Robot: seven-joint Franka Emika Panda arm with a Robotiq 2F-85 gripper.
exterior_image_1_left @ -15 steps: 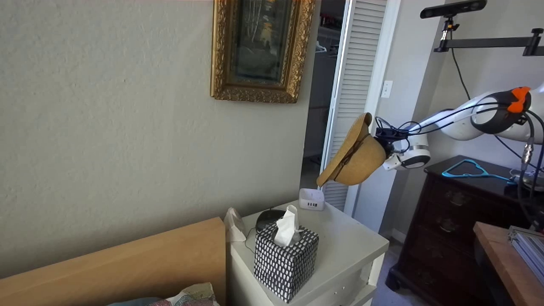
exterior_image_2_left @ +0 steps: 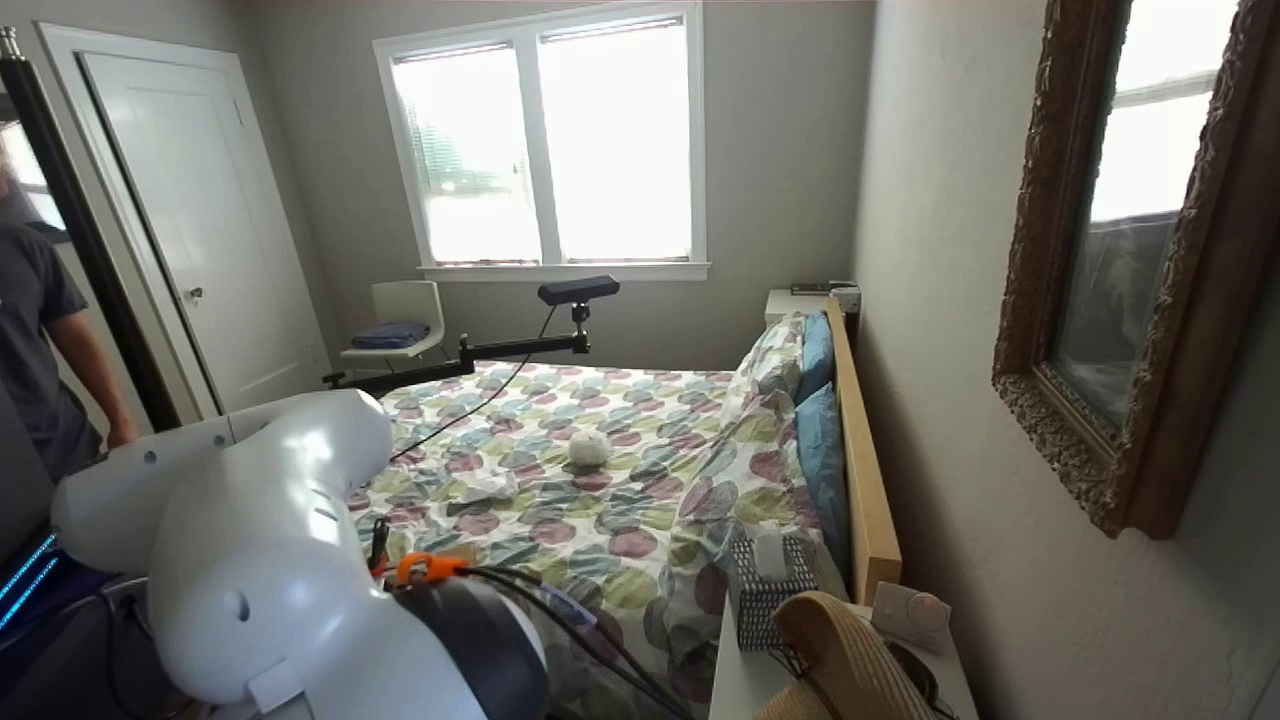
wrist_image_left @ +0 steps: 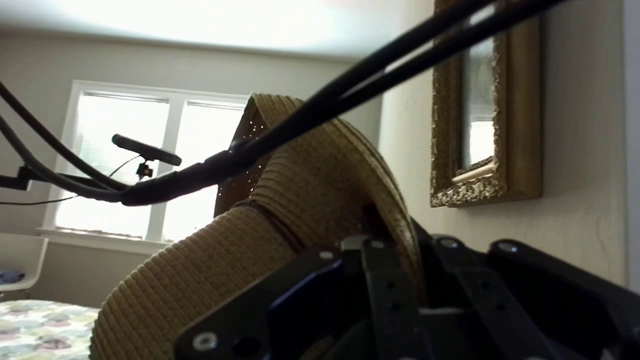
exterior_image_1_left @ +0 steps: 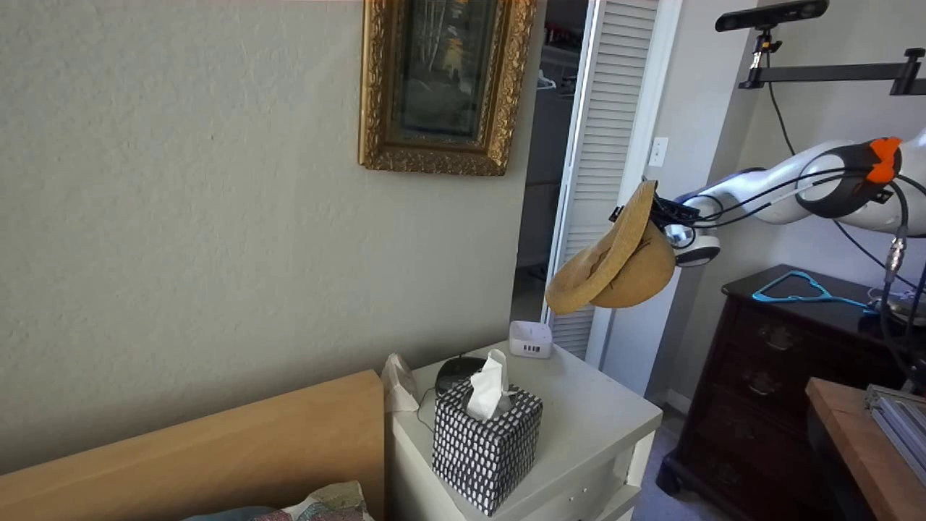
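A tan straw hat (exterior_image_1_left: 638,269) with a dark band hangs tilted in the air, its brim edge held by my gripper. In the wrist view the hat's ribbed crown (wrist_image_left: 198,282) fills the lower left, and the brim runs down between the dark fingers, which are shut on it. Exterior view 2 shows only part of the hat (exterior_image_2_left: 846,660) at the bottom, in front of the nightstand; the gripper is out of sight there.
Below and left of the hat, a white nightstand (exterior_image_1_left: 590,395) bears a patterned tissue box (exterior_image_1_left: 486,447) and a small white device (exterior_image_1_left: 530,339). A gold-framed picture (exterior_image_1_left: 447,161) hangs on the wall. Right of the nightstand is a dark dresser (exterior_image_1_left: 746,408) with a blue hanger (exterior_image_1_left: 803,291).
The hat has shifted slightly right and turned in my grip's direction, its brim now facing the camera differently. My wrist has rotated and sits a little higher.
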